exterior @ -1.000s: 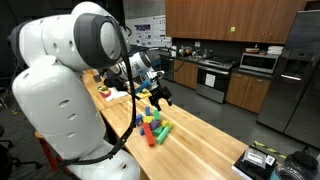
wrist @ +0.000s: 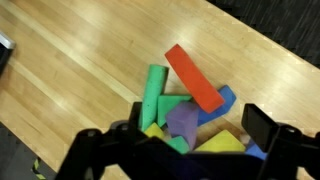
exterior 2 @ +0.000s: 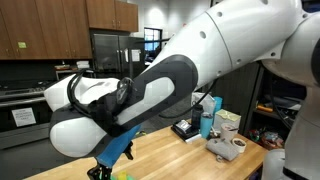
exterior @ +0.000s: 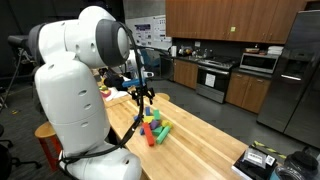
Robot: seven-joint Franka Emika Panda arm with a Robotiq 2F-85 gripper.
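Note:
Below my gripper a cluster of coloured blocks lies on the wooden table. In the wrist view, a long red block points toward the far side, with a green block to its left. Between the fingers, but lower down, show a purple block, a yellow block and part of a blue block. The fingers stand wide apart and grip nothing. From the side, the gripper hangs above the blocks with a gap between.
Bare tabletop surrounds the cluster, widest to its right. At the table's far right end stand a box and dark items. In exterior view 2, a blue cup and other things crowd the table's edge.
Over the last second the arm has dropped slightly and moved sideways, bringing the gripper over the blocks. The blocks look unmoved.

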